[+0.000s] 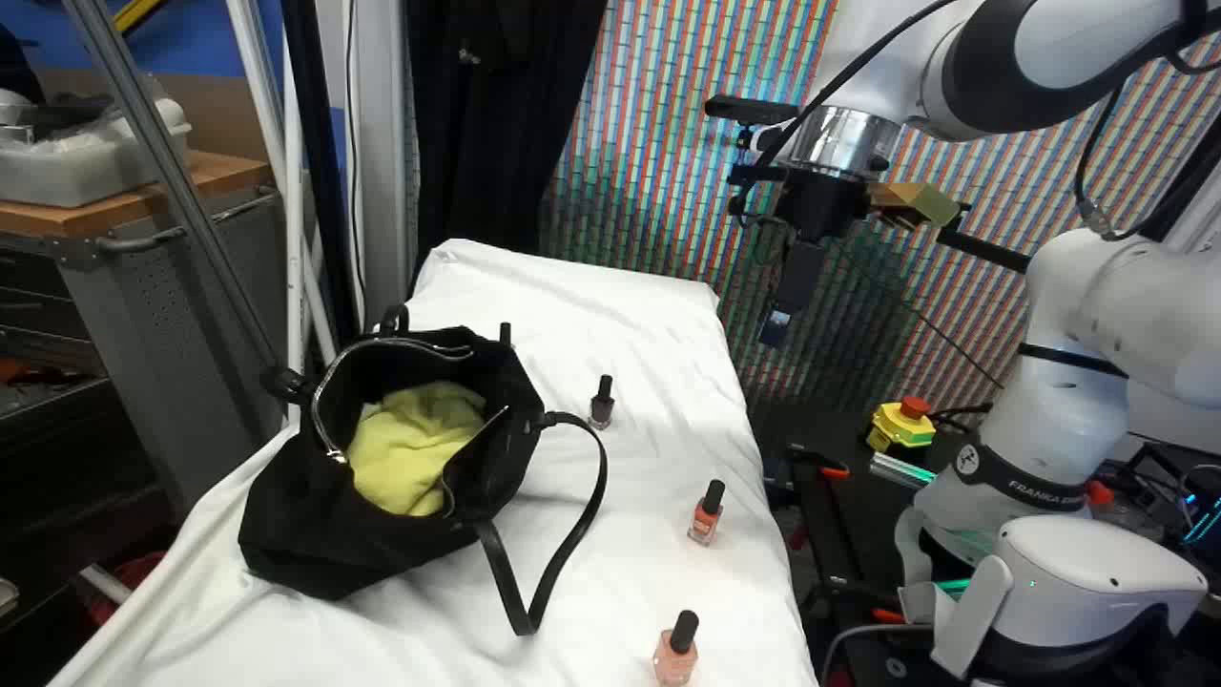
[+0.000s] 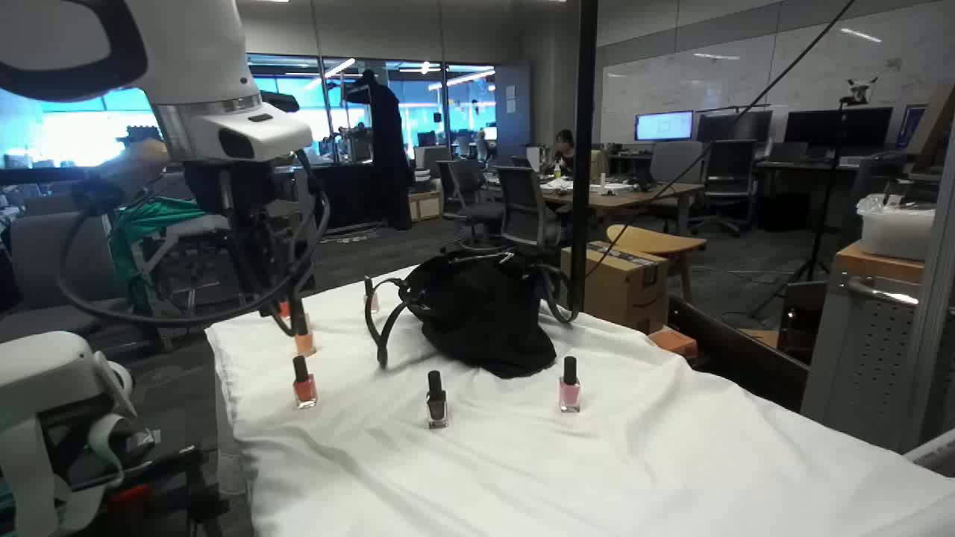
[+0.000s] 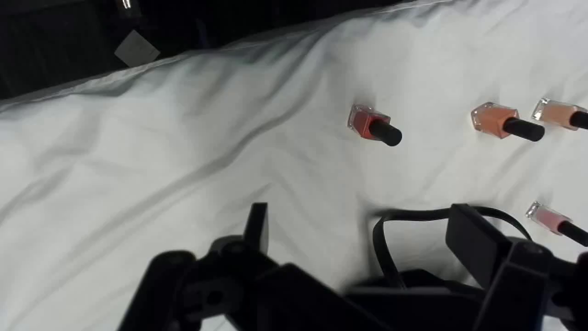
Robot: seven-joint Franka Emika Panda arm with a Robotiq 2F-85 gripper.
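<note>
My gripper is open, its two fingers wide apart with nothing between them. It hangs high above the white-covered table, as exterior view 1 shows. The black handbag [image 1: 326,538] stands on the cloth with its mouth spread, a yellow-green cloth [image 1: 406,447] inside. Around it stand several nail polish bottles with black caps: a dark one [image 1: 602,408], a red one [image 1: 705,521] and a peach one [image 1: 675,658]. A pink bottle [image 2: 569,394] is on the bag's far side from the red. In the wrist view, the red bottle [image 3: 366,121] lies beyond the fingers.
The bag's black strap [image 1: 584,515] loops out onto the cloth among the bottles. In the wrist view, an orange bottle [image 3: 493,119] and a paler peach bottle [image 3: 557,114] stand close together. Bare white cloth [image 2: 716,456] stretches across the table's near right in exterior view 2.
</note>
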